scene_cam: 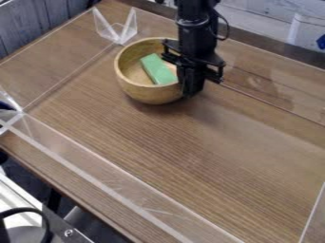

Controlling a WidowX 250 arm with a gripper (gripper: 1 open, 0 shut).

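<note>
A round tan bowl (137, 87) sits on the wooden table, upper middle, holding a green block (158, 67). The black gripper (192, 82) reaches down from the top onto the bowl's right side; its fingertips are dark and partly overlap the rim, so whether anything thin is between them is unclear. The gripper looks shut.
The wooden table (191, 180) is clear in front and to the right. A clear plastic piece (117, 28) stands at the back left. Cables and a white object lie off the lower-left edge.
</note>
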